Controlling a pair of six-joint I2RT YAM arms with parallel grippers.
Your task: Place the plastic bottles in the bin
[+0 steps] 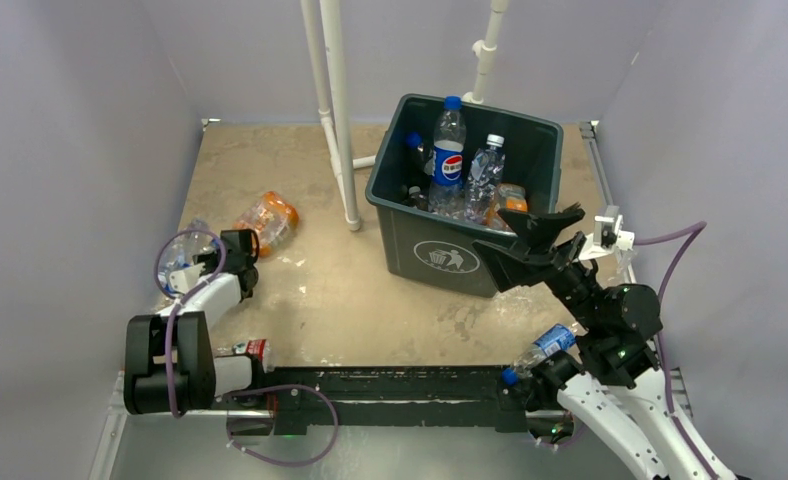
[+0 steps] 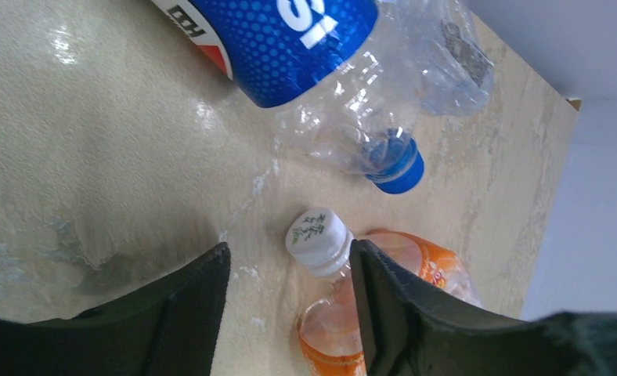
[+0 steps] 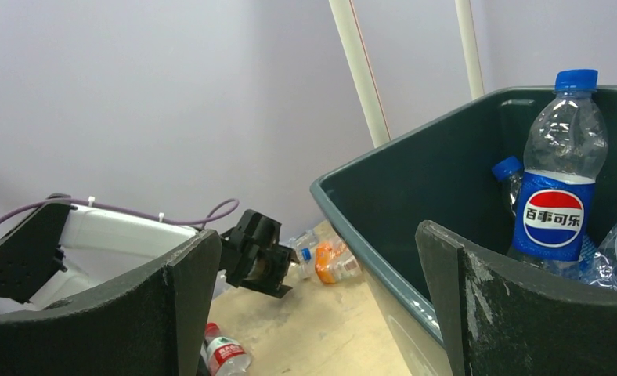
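Observation:
My left gripper stands open low over the left of the floor, its fingers just short of a white-capped bottle with an orange label (image 2: 387, 254). Farther from them lie a blue-capped bottle (image 2: 337, 125) with a blue label and another clear bottle (image 2: 290, 47). The green bin (image 1: 440, 260) at the back centre holds several bottles, including an upright Pepsi bottle (image 3: 556, 204). My right gripper is open at the bin's front right rim, nothing between its fingers.
A red-labelled bottle (image 3: 229, 352) lies at the front left, a blue-labelled one (image 1: 548, 345) at the front right. White pipes (image 1: 335, 90) rise left of the bin. The middle floor is clear.

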